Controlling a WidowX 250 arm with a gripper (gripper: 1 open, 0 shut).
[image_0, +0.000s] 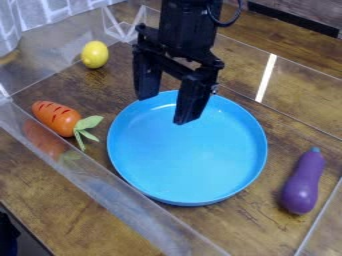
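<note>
My black gripper (174, 86) hangs from the top centre, open, its two fingers spread above the back half of an empty blue plate (185, 160). An orange toy carrot (60, 119) with green leaves lies left of the plate. A yellow oval object (94, 54) stands at the back left. A purple toy eggplant (303, 181) lies right of the plate.
The wooden table (261, 80) has free room at the back right. A clear plastic edge runs along the left and front left.
</note>
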